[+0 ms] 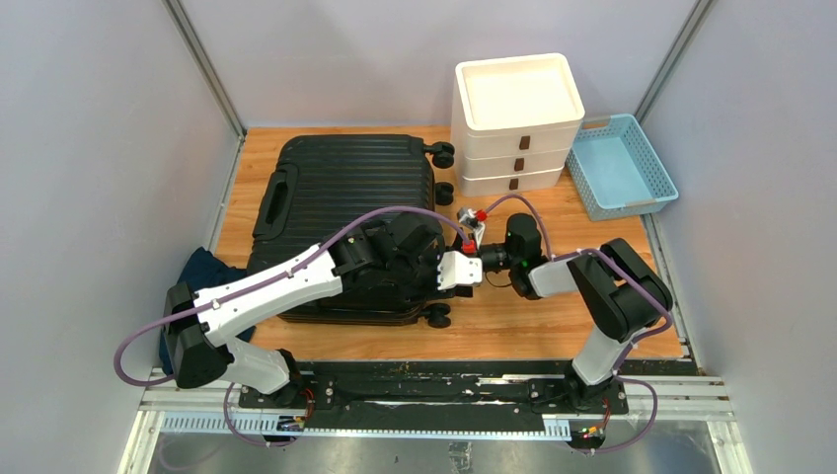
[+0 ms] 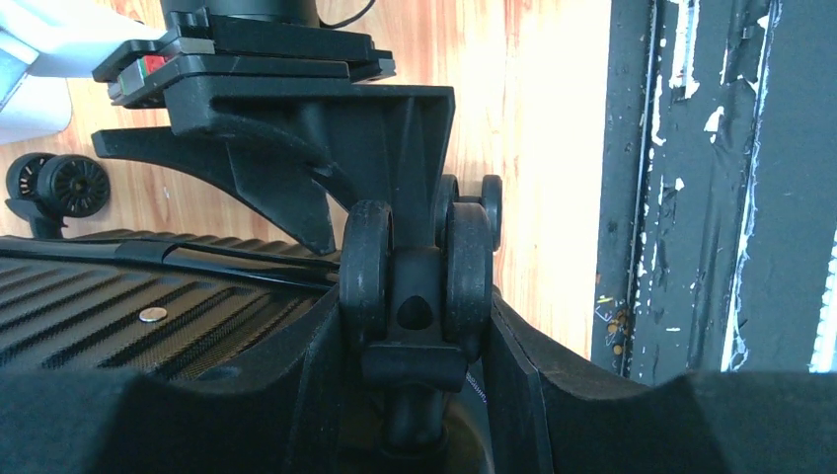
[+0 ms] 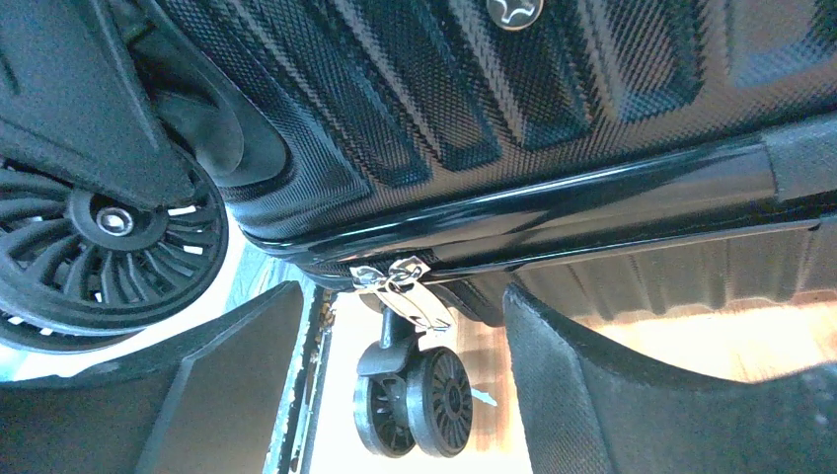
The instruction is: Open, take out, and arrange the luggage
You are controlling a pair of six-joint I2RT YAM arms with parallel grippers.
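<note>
The black suitcase (image 1: pixel 336 178) lies flat on the wooden table, wheels toward the right. My left gripper is shut on one of its caster wheels (image 2: pixel 464 267) at the near right corner. My right gripper is part open at the suitcase's right side, facing the seam where two zipper pulls (image 3: pixel 390 281) hang; nothing shows between its fingers in the foreground. Another wheel (image 3: pixel 415 400) shows beyond them, and a large wheel (image 3: pixel 109 247) fills the left of the right wrist view.
A white drawer unit (image 1: pixel 518 99) stands at the back right, beside an empty blue basket (image 1: pixel 617 168). A dark blue cloth (image 1: pixel 202 272) lies at the left. Bare table (image 1: pixel 523 336) shows at the front right.
</note>
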